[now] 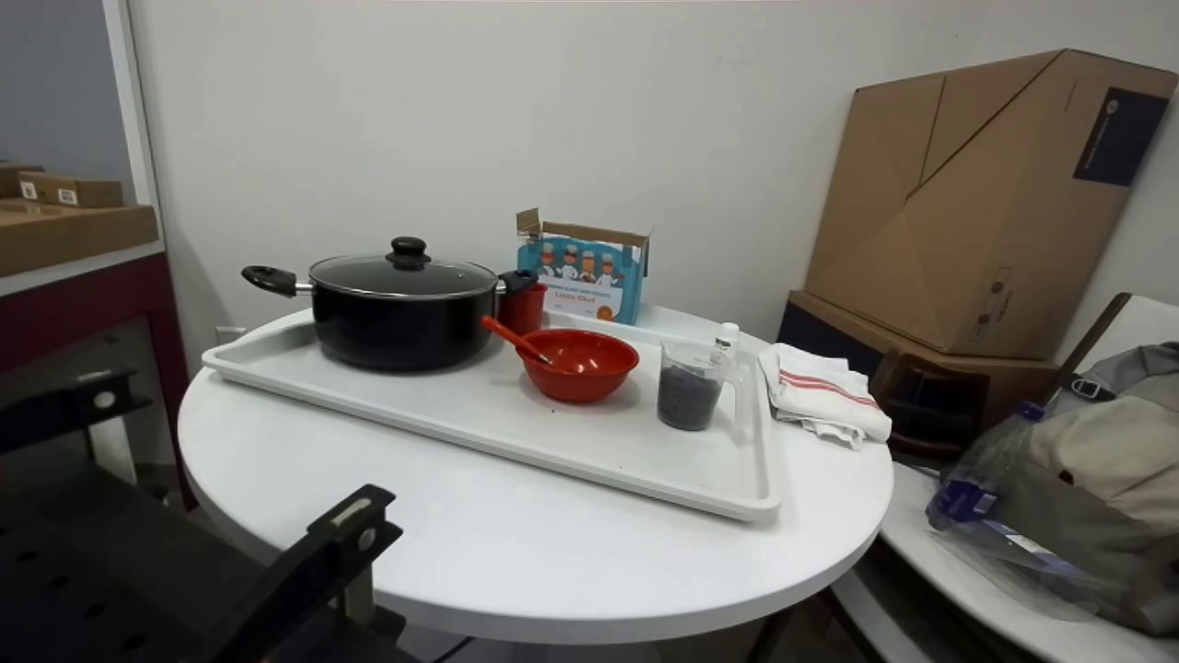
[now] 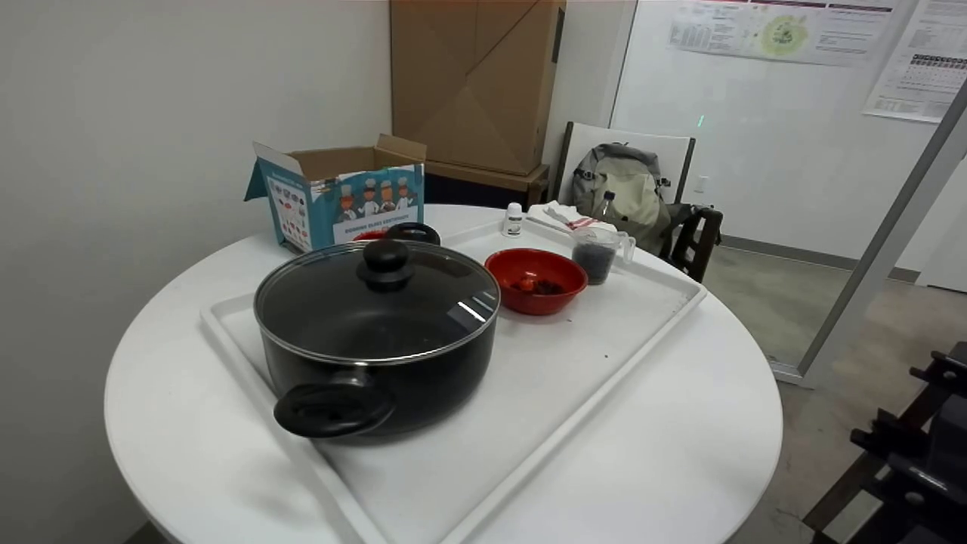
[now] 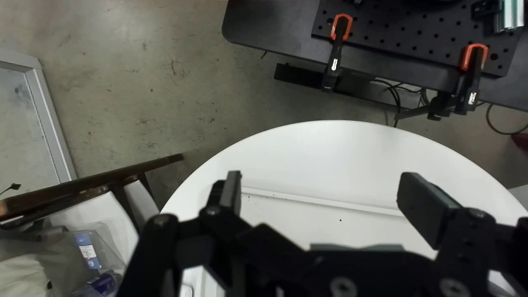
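Note:
In the wrist view my gripper is open above the round table, its two fingers wide apart with nothing between them. Neither exterior view shows it. A white tray [image 1: 486, 442] holds a black pot [image 1: 403, 326] covered by a glass lid, a red bowl [image 1: 580, 381] with a red-handled utensil [image 1: 514, 339] leaning in it, and a clear measuring cup [image 1: 687, 392] of dark contents. A small white bottle [image 2: 513, 221] stands near the tray's far edge. Partly behind the pot is a red cup [image 1: 521, 310]. What the bowl [image 2: 536, 282] holds looks dark.
Behind the tray stands an open blue carton [image 1: 586, 274]. A folded white towel [image 1: 823, 392] with red stripes lies at the table's right. Clamps [image 3: 334, 54] fix a black perforated plate to the neighbouring bench. The table's front strip [image 1: 508, 541] is bare.

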